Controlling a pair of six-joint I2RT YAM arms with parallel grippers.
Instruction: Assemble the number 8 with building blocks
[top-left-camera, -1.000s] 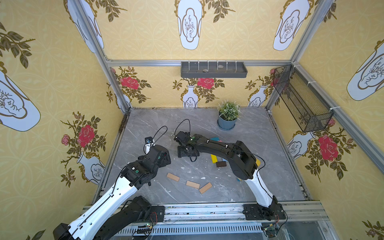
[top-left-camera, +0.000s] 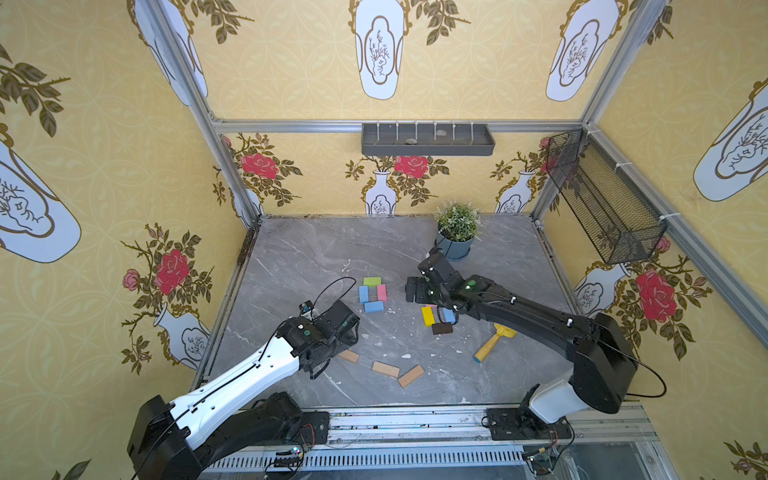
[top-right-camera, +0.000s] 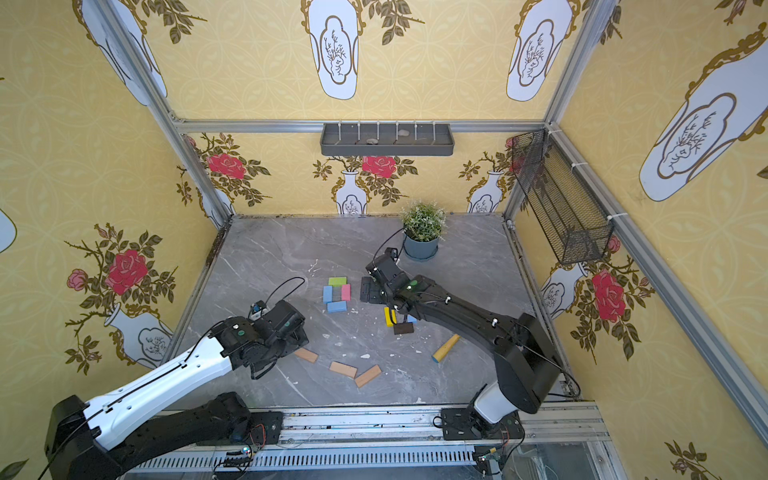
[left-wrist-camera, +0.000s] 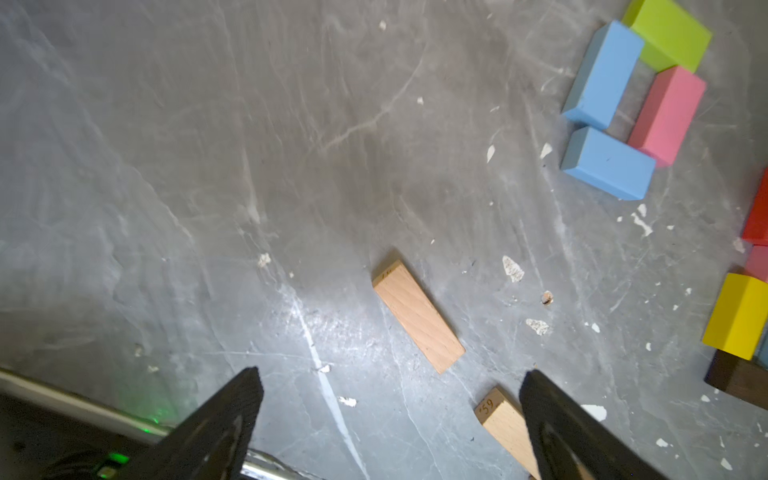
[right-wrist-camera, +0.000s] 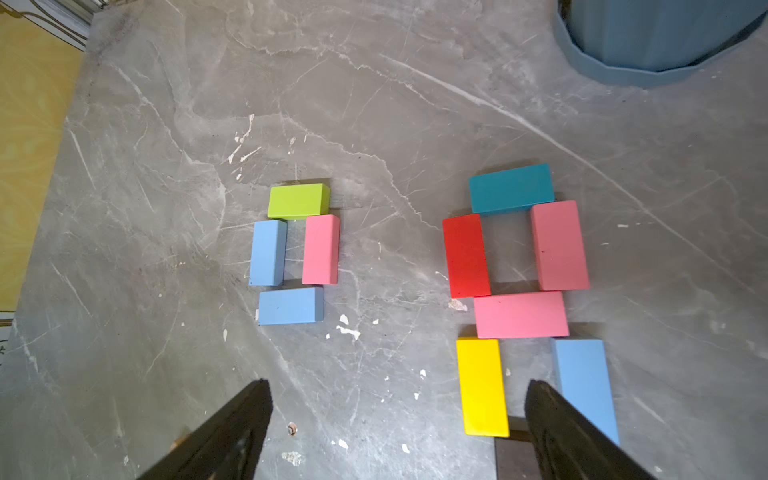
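Note:
In the right wrist view, a finished-looking figure 8 is made of a teal block (right-wrist-camera: 512, 189), a red block (right-wrist-camera: 466, 256), two pink blocks, a yellow block (right-wrist-camera: 482, 387), a blue block (right-wrist-camera: 585, 387) and a dark brown block (right-wrist-camera: 517, 457). To its left stands a second ring: a green block (right-wrist-camera: 298, 201), a blue block (right-wrist-camera: 268, 253), a pink block (right-wrist-camera: 321, 249) and a lower blue block (right-wrist-camera: 291, 305). My right gripper is open and empty above the table. My left gripper hangs open over a wooden block (left-wrist-camera: 418, 315), holding nothing.
Two more wooden blocks, a middle one (top-left-camera: 385, 369) and a right one (top-left-camera: 411, 376), lie near the front. A potted plant (top-left-camera: 455, 237) stands at the back. Right of the blocks lies a yellow-handled tool (top-left-camera: 486, 347). The table's left side is clear.
My right arm has swung right, away from the smaller ring and over the figure 8. My left arm has come down, toward the front and a little to the right.

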